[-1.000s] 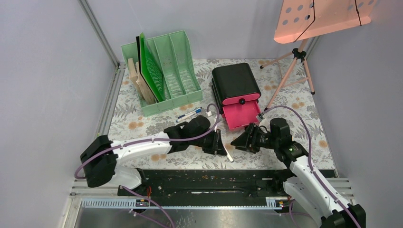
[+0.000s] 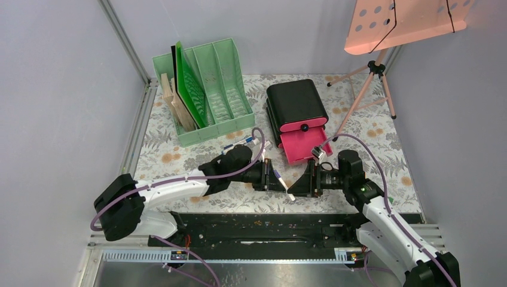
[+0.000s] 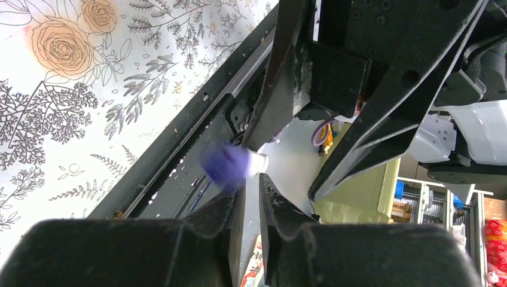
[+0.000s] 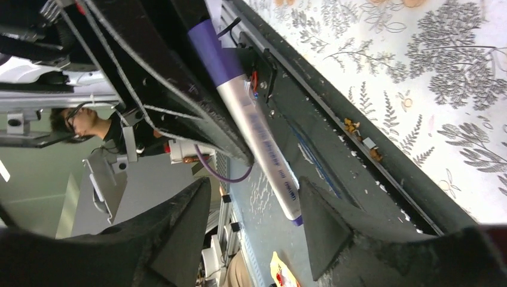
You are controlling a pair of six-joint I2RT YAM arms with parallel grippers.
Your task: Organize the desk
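Observation:
A white marker with a purple cap (image 4: 215, 51) is loose slantwise in the air above the front of the desk, just off my left gripper's fingertips. In the right wrist view its white barrel (image 4: 263, 143) runs down to a purple-tipped end. My right gripper stands open around that end, close to its right-hand finger (image 4: 320, 224); whether they touch is unclear. In the left wrist view the purple part (image 3: 226, 165) is blurred beyond the left fingers. A blue-and-white marker (image 2: 239, 144) lies on the desk behind the left arm, partly hidden.
Back left, a green divided rack (image 2: 218, 133) holds folders and books, with free slots on its right. A black box (image 2: 296, 98) has its pink drawer (image 2: 302, 145) pulled out, near the right arm. A pink stand (image 2: 357, 98) occupies the back right.
My right gripper has moved left and toward the desk's front, closing in on the marker's end. The left gripper has risen slightly, no longer holding the marker.

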